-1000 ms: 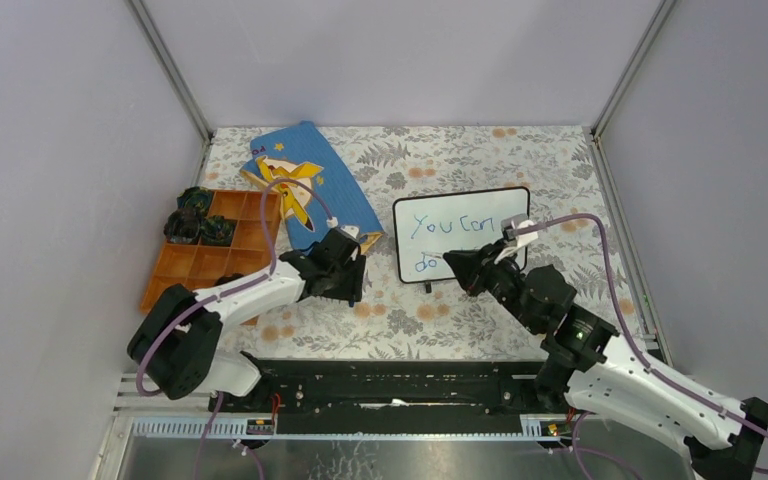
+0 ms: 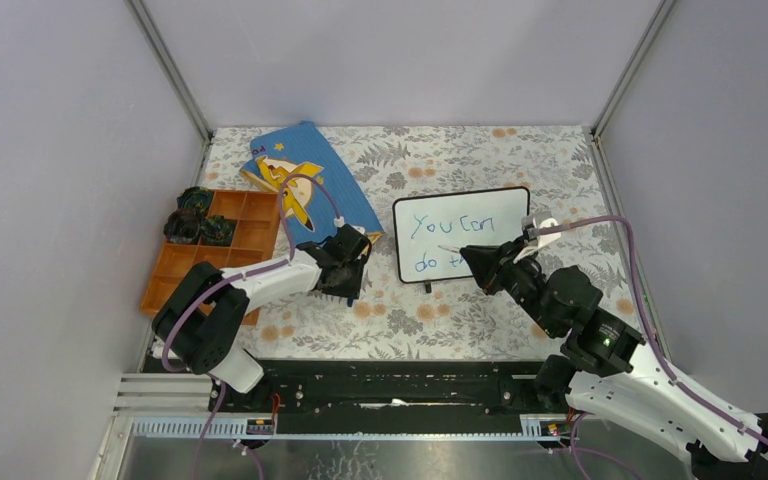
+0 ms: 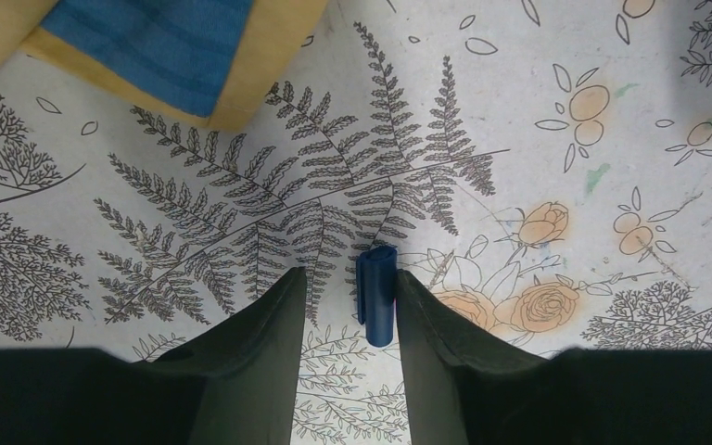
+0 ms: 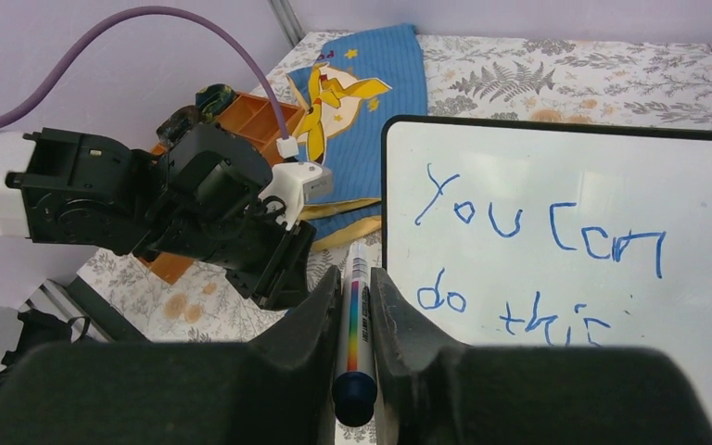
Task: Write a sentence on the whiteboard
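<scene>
The whiteboard (image 2: 420, 205) carries blue handwriting, "You Can" and "do thi…", the last letters unclear in the right wrist view. My right gripper is shut on a white marker (image 4: 354, 334) with a rainbow stripe, held over the board's left side in the top view. My left gripper is part open low over the table, its fingers either side of a small blue marker cap (image 3: 380, 306) lying on the patterned surface, with a gap on its left.
An orange compartment tray (image 2: 170, 275) with dark items stands at the left. A blue cartoon cloth (image 2: 345, 195) lies behind my left arm. The table behind the whiteboard is clear.
The right arm has moved rightward with the marker. My left arm has shifted slightly right, around the blue cap.
</scene>
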